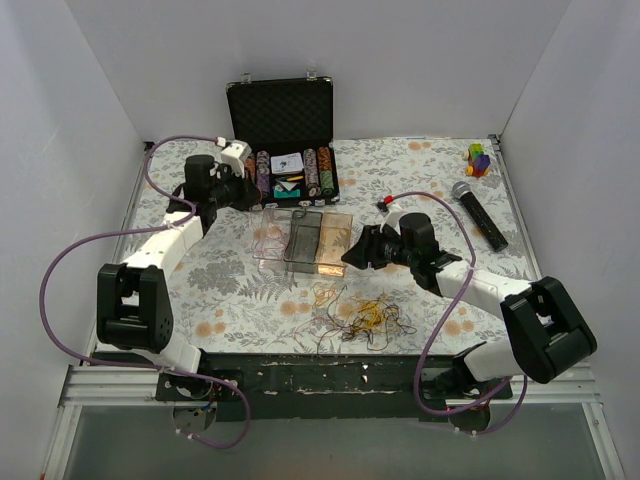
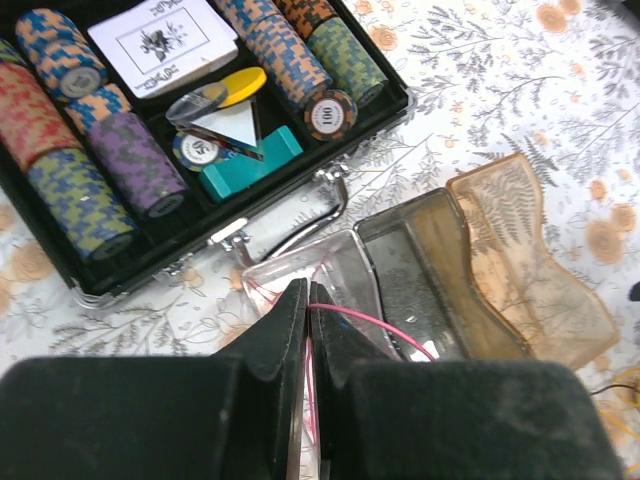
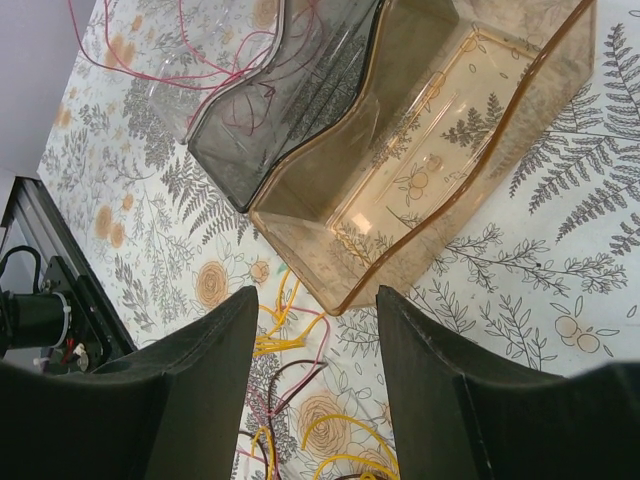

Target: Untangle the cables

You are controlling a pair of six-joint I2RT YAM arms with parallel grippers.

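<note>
A tangle of yellow, black and pink cables (image 1: 372, 318) lies near the table's front edge. Thin pink cable (image 2: 375, 322) runs from the tips of my left gripper, which is shut on it above the clear bin (image 2: 345, 268). More pink strands (image 3: 235, 75) lie loosely in and over that bin in the right wrist view. Beside it stand a grey bin (image 2: 425, 275) and an amber bin (image 2: 490, 240). Over the near end of the amber bin, my right gripper is open with nothing between its fingers; yellow cable (image 3: 290, 345) lies below.
An open case (image 1: 285, 110) of poker chips and cards stands behind the bins, close to my left gripper. On the right lie a microphone (image 1: 480, 215) and a small colourful toy (image 1: 477, 160). The patterned table (image 1: 225, 290) is bare at the front left.
</note>
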